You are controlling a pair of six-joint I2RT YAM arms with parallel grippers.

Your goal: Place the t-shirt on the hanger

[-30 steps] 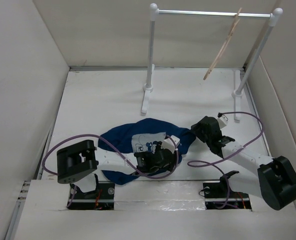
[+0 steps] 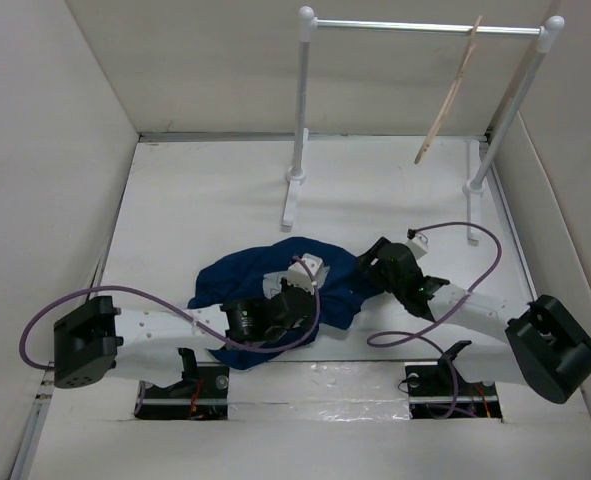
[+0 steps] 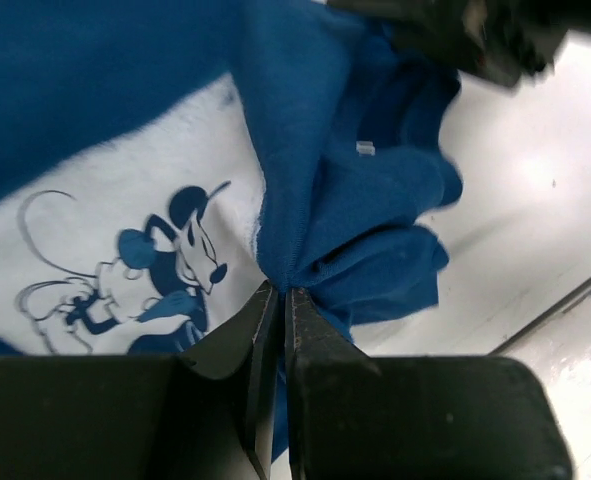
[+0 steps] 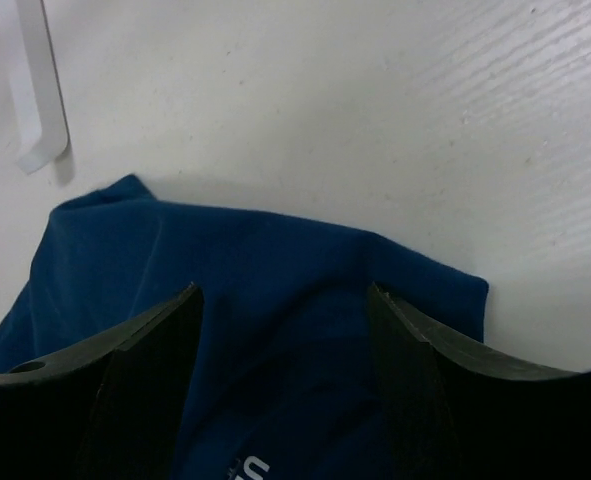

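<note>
The navy t-shirt with a white cartoon print lies crumpled on the white table. My left gripper is shut at a fold of the cloth; whether fabric is between its fingers is hard to tell. My right gripper is part open above the shirt's right part, with the dark fabric below and between its fingertips. The wooden hanger hangs from the rack's rail at upper right.
The white rack's feet stand behind the shirt. Enclosure walls surround the table. Clear table lies at back left and between the rack's feet.
The left arm has moved left across the shirt. The right gripper has shifted left over the shirt's right part. The hanger has swung slightly.
</note>
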